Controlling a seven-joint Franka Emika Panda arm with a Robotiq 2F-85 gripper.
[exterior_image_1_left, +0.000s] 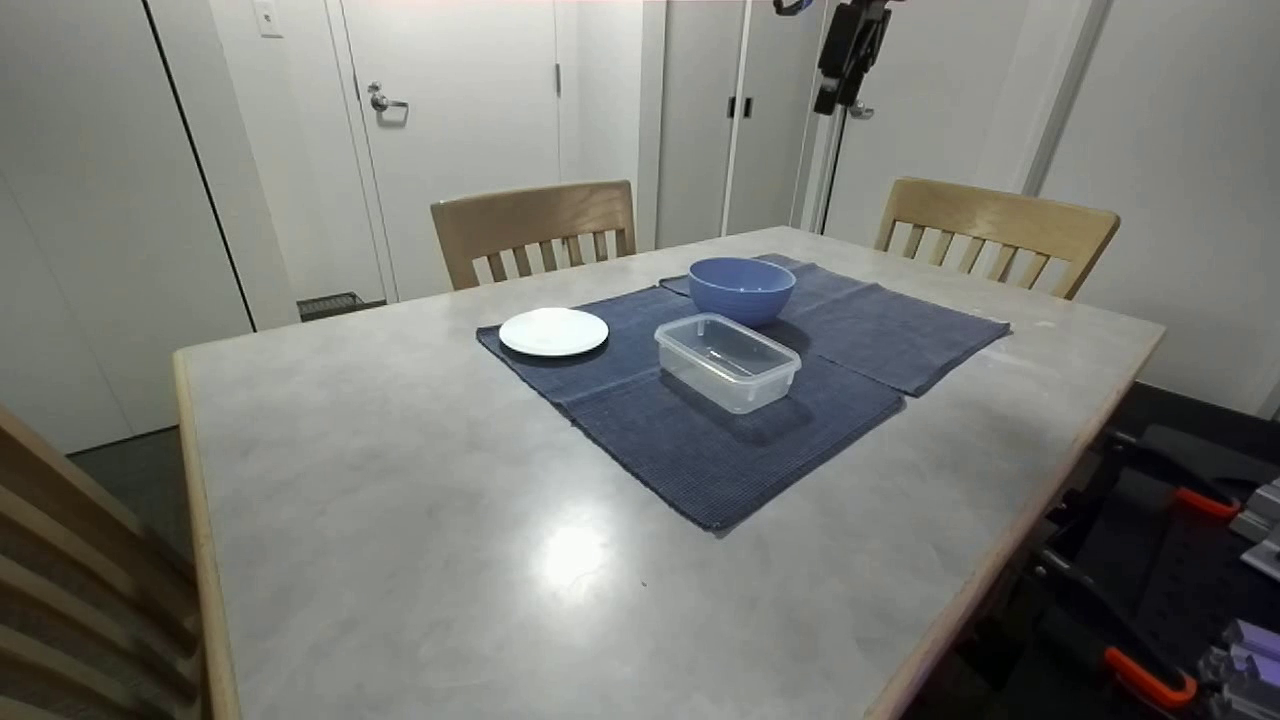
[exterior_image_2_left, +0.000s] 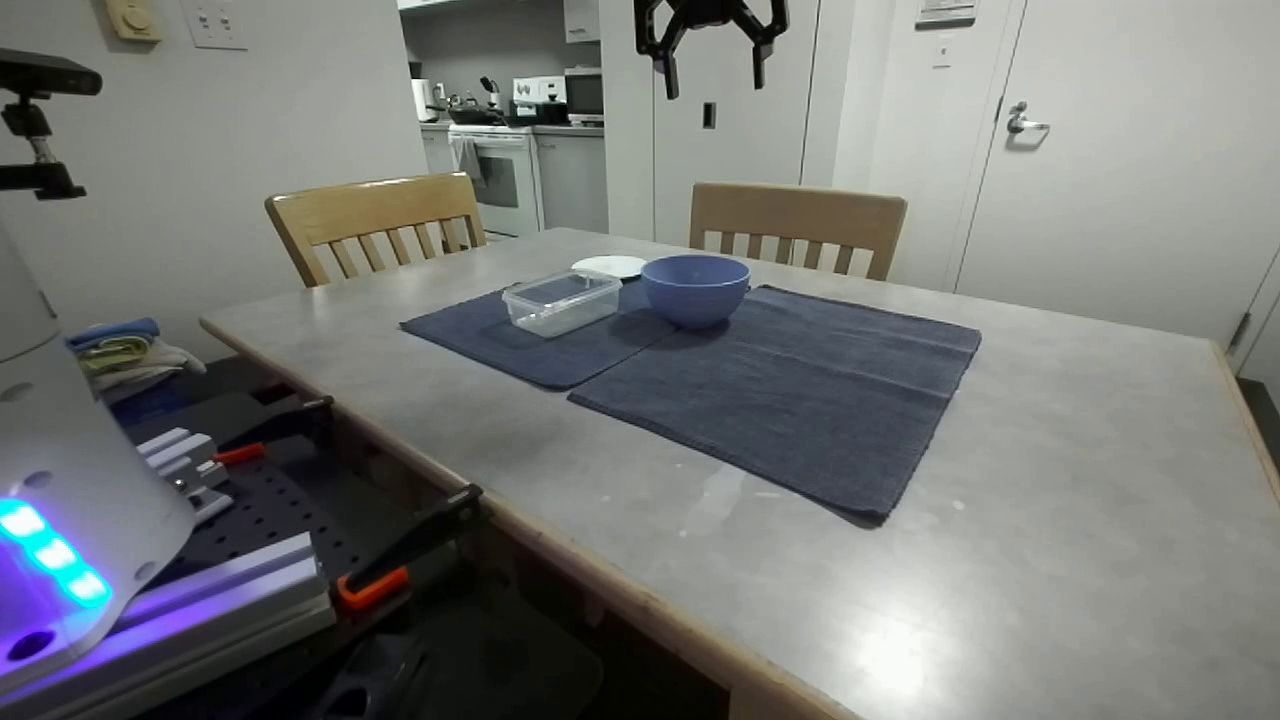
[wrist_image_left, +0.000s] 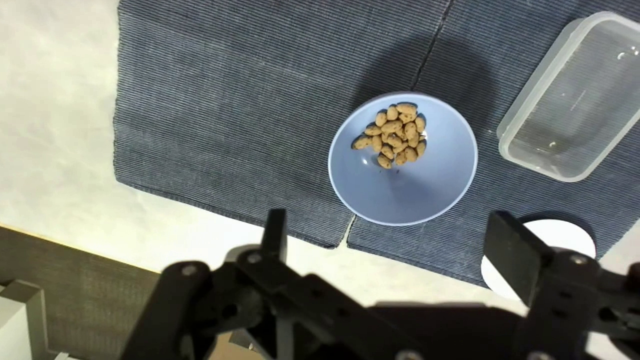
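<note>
My gripper (exterior_image_2_left: 715, 86) hangs open high above the table, its fingers wide apart and nothing between them. In the wrist view the blue bowl (wrist_image_left: 426, 192) lies ahead of the fingertips, with a heap of small brown nut-like pieces (wrist_image_left: 394, 135) on its bottom. Beside the bowl stands a clear rectangular container (wrist_image_left: 570, 102), which looks empty. A white plate (exterior_image_1_left: 554, 331) rests on the same cloth as the container; in the wrist view one finger partly covers it. From both exterior views the inside of the bowl is hidden.
Two dark blue placemats (exterior_image_2_left: 792, 408) lie side by side on the grey table (exterior_image_1_left: 396, 504). Wooden chairs (exterior_image_1_left: 540, 228) stand around its edges. Clamps with orange handles (exterior_image_2_left: 374, 588) sit by the robot's base. Much of the tabletop is bare.
</note>
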